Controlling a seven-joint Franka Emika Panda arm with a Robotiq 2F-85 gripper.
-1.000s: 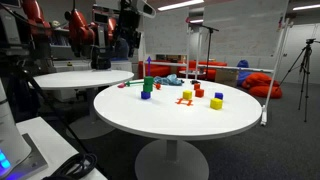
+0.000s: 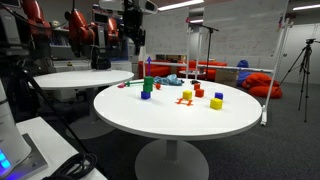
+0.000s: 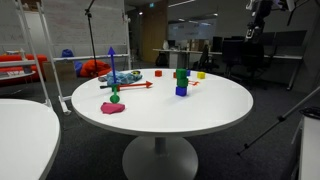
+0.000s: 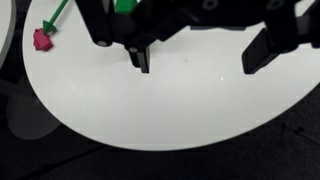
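My gripper stands open above the white round table, with nothing between its fingers. In exterior view 1 the gripper hangs well above the table's left side, clear of everything on it. A green block rests on a blue block below and slightly right of it. Exterior view 2 shows that same green block over the blue block. Only part of the green block shows at the top of the wrist view.
Yellow cubes, red cubes and another blue cube lie farther right. A flat orange piece is near them. A red arrow, a blue arrow and a pink object occupy another side. The near tabletop is bare.
My arm and gripper have shifted slightly to the right in exterior view 1. The objects on the table have not moved.
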